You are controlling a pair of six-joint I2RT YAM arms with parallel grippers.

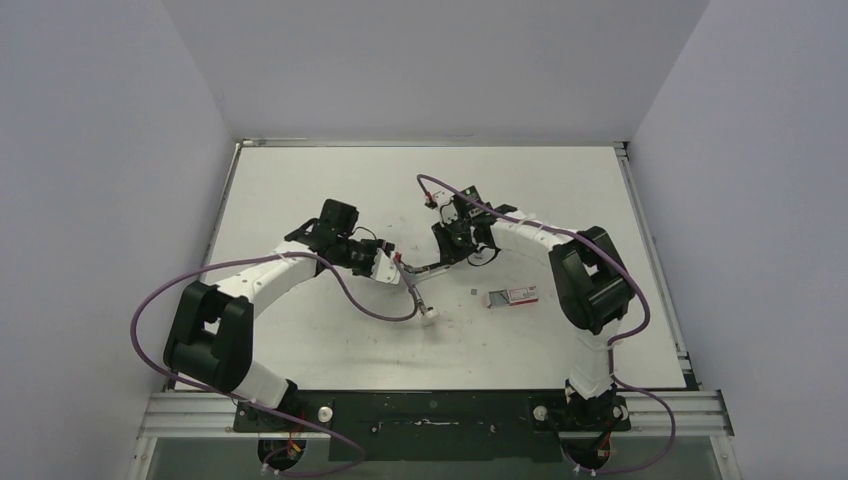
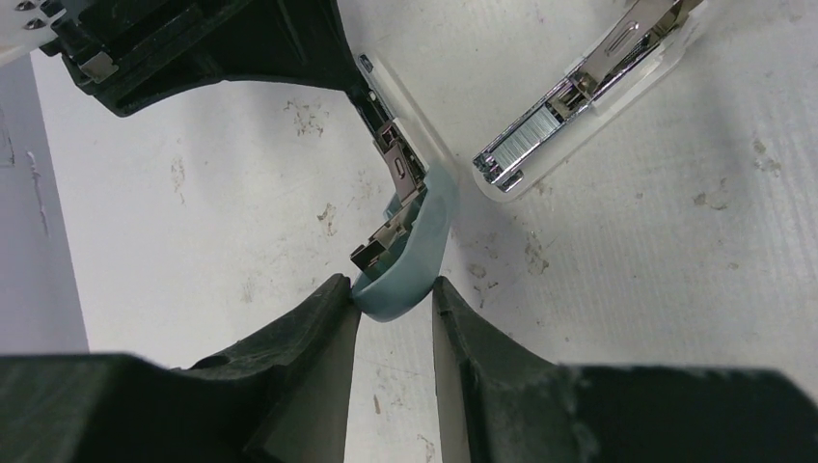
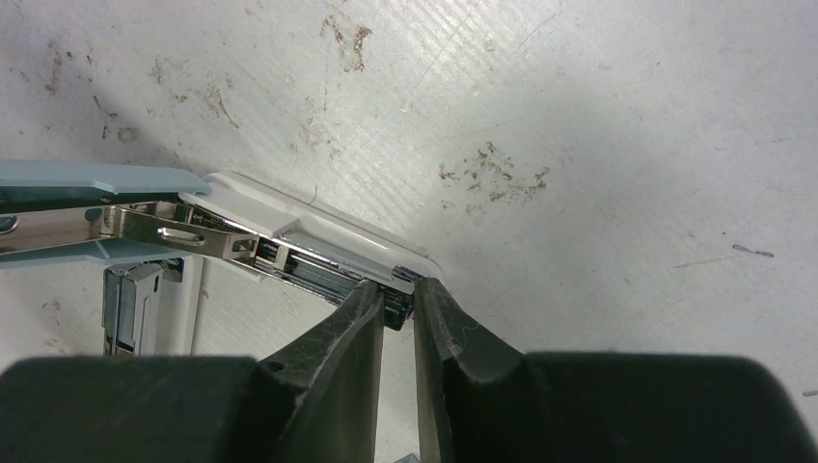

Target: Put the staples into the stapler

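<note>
A light blue stapler (image 2: 415,260) lies opened out on the table, its top lifted off the white base (image 3: 338,231). My left gripper has its fingertips on the blue top's end, gripping it. My right gripper has its fingertips at the far end of the metal magazine channel (image 3: 318,270) on the base; whether it grips is hard to tell. A second stapler (image 2: 603,96), with staples (image 2: 526,135) in its channel, lies close by.
A grey-and-red box (image 1: 512,297) and a small dark piece (image 1: 474,291) lie right of the staplers. The table's front and back areas are clear.
</note>
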